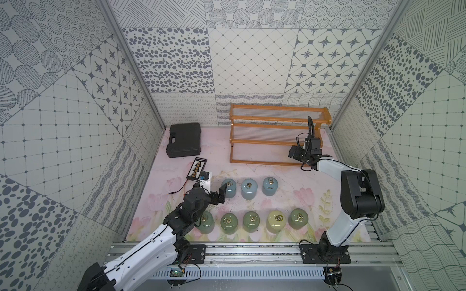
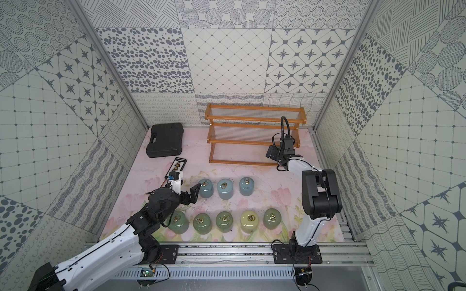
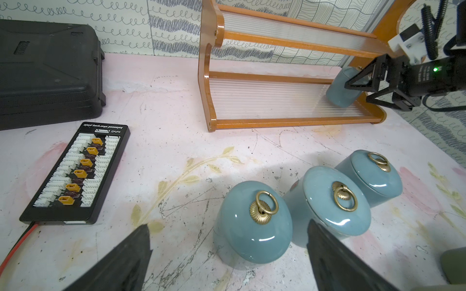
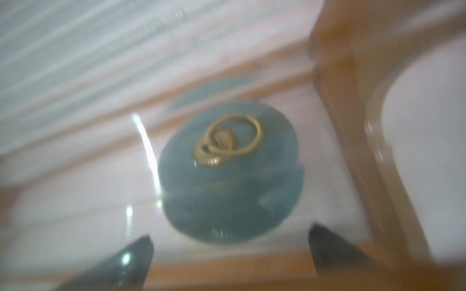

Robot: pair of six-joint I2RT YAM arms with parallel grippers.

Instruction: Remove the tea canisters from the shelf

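One blue tea canister (image 4: pixel 233 203) with a brass ring on its lid stands on the lowest level of the wooden shelf (image 1: pixel 262 162), by its right end. My right gripper is open just in front of that canister, which appears between and beyond the fingertips. In the left wrist view the same canister (image 3: pixel 341 92) is partly covered by the right gripper. Three blue canisters (image 1: pixel 249 189) form a row on the table before the shelf. Open and empty, my left gripper is just short of the leftmost of these canisters (image 3: pixel 252 223).
Several green canisters (image 1: pixel 251 221) and a yellowish one (image 1: pixel 276 221) line the table's front edge. A black case (image 1: pixel 184 139) and a charging board (image 1: pixel 196 169) occupy the left side. The shelf's upper boards (image 1: pixel 276 118) overhang the right gripper's area. Table between case and shelf is clear.
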